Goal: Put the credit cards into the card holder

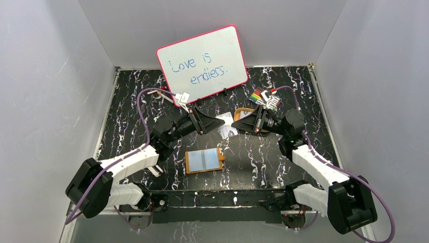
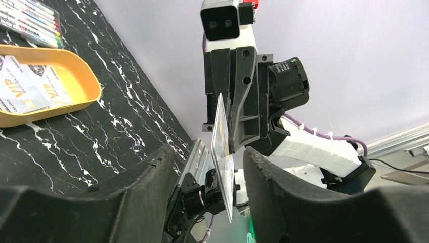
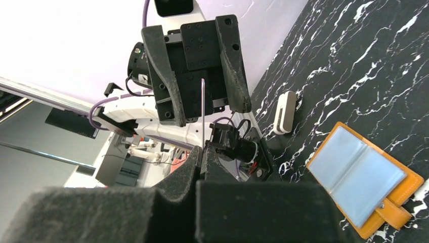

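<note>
A thin white card (image 1: pixel 228 131) sticks out from my right gripper (image 1: pixel 234 124), which is shut on its edge above the table. My left gripper (image 1: pixel 222 122) faces it from the left. In the left wrist view the card (image 2: pixel 222 157) stands nearly edge-on between the left fingers, which are apart with a gap on each side. From the right wrist the card (image 3: pixel 203 109) shows as a thin upright line. The open card holder (image 1: pixel 204 160), orange with clear sleeves, lies flat below the grippers. More cards (image 2: pixel 30 86) lie in the yellow tray (image 2: pixel 83 83).
A case of coloured markers (image 1: pixel 264 98) lies behind the tray. At the back stands a whiteboard (image 1: pixel 202 63) with writing. A small pale object (image 3: pixel 285 112) rests on the table near the left arm. Bare table surrounds the card holder, notably to its right.
</note>
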